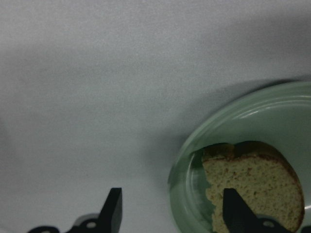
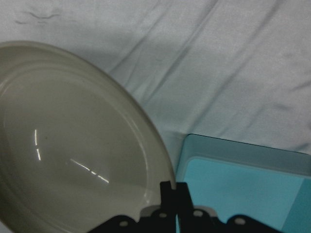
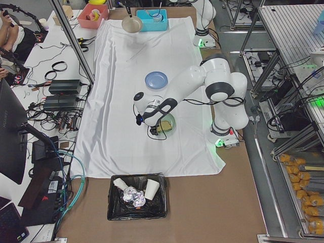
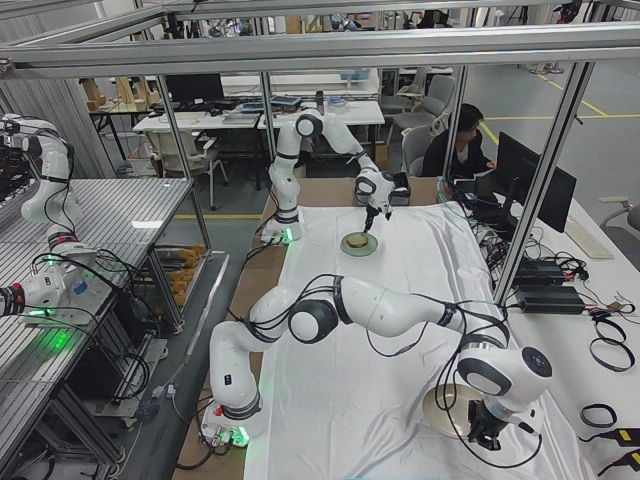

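Note:
A slice of bread (image 1: 252,189) lies in a green plate (image 1: 286,111). My left gripper hovers over it, open, one finger above the bread and the other over the cloth at the plate's left, nothing held. My right gripper is shut on the rim of a cream plate (image 2: 77,145), which hangs beside a blue bin (image 2: 238,179) at the far end of the table. A blue plate (image 3: 156,80) lies on the cloth in the middle.
A black lined bin (image 3: 136,212) with crumpled foil and white items stands at the table's near end. A red bin (image 3: 92,18) is at the far left. The white cloth (image 3: 106,126) is mostly clear around the plates.

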